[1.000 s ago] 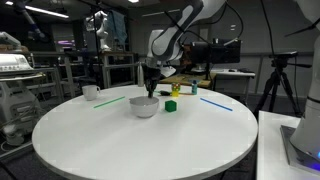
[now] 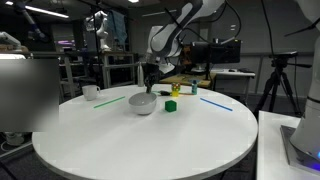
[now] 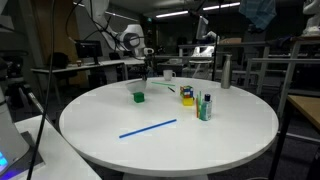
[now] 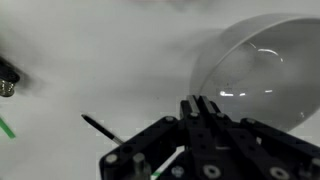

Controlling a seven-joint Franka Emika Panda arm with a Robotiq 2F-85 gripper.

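Observation:
A pale grey bowl [image 2: 143, 105] is near the middle of the round white table in exterior view 1. At its far rim the gripper [image 2: 151, 92] shows small and dark. In the wrist view the bowl [image 4: 265, 75] fills the right side, and my gripper has its fingertips at the bowl's edge, shut on the rim. The fingers cover the short stretch of rim between them. Beside the bowl rests a green block [image 3: 139, 98]. Whether the bowl's base touches the table is too small to tell.
A blue pen [image 3: 148, 129], a yellow item [image 3: 187, 96] and a small bottle [image 3: 205, 107] occupy other parts of the table [image 2: 150, 150]. A white mug [image 2: 91, 92] and a green pen [image 2: 109, 102] lie left of the bowl. The table's front is clear.
Compared with about a second ago, the bowl sits slightly higher in exterior view 1. The other tabletop objects look unmoved.

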